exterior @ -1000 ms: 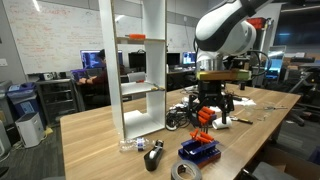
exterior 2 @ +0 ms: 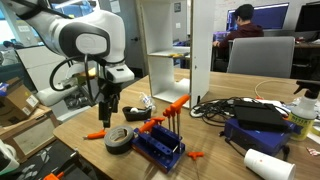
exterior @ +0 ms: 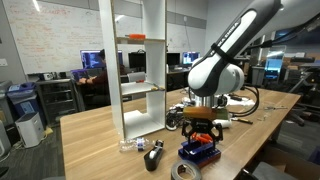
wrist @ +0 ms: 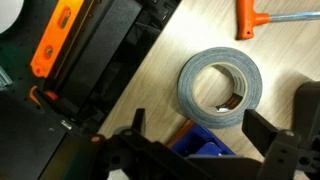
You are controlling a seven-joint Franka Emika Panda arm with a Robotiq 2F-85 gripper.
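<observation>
My gripper stands open with its fingers spread wide and nothing held between them. Ahead of the fingertips in the wrist view lies a roll of grey tape (wrist: pixel 187 88), flat on the wooden table. A blue rack (wrist: pixel 208 142) is partly hidden behind the fingers there. In exterior view 2 the rack (exterior 2: pixel 158 149) holds several orange-handled tools upright, right beside the tape roll (exterior 2: pixel 119 147). The gripper (exterior 2: pixel 97 112) hangs above the table, on the tape's left side. An orange-handled tool (exterior 2: pixel 96 134) lies loose just left of the tape.
A white shelf unit (exterior: pixel 130 70) rises from the table behind. A black object (exterior: pixel 154 155) and a clear bottle (exterior: pixel 133 145) lie on the left. White cup (exterior 2: pixel 268 164), blue box (exterior 2: pixel 254 137) and spray bottle (exterior 2: pixel 302 115) occupy the right. Bare table stretches at the left (exterior: pixel 88 145).
In exterior view 1 the arm has come lower and slightly to the left, closer to the rack and tape. The objects on the table look unmoved.
</observation>
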